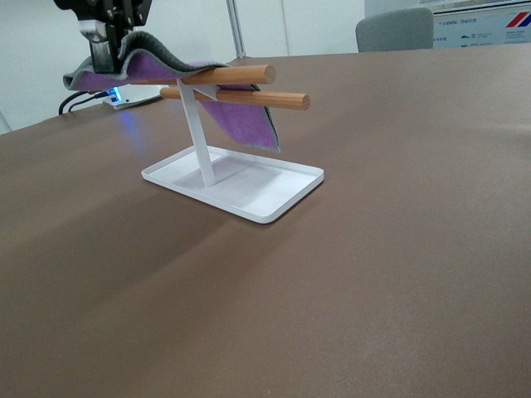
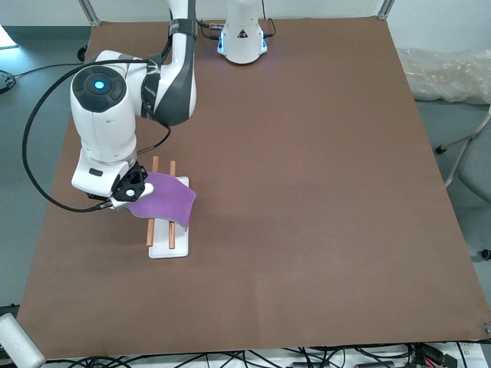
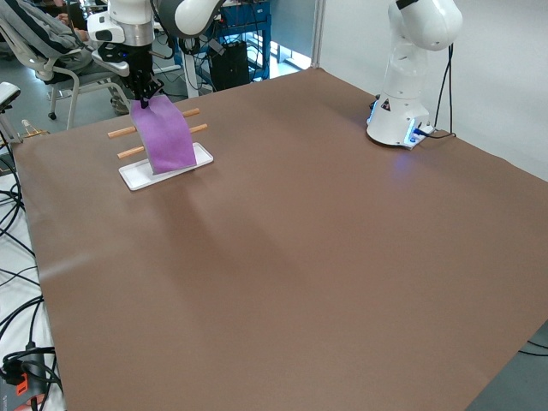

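Note:
A purple cloth with a grey underside lies draped over the two wooden bars of a white rack, whose tray base stands on the brown table. My gripper is above the rack at the cloth's bunched upper end, pointing down, its tip against or in the fabric in the top view. Whether its fingers are shut on the cloth I cannot tell. In the left view the gripper is in sight at the cloth's left end.
The base of my white robot arm stands at an edge of the table. Cables run along the floor and side shelf. Most of the tabletop is bare.

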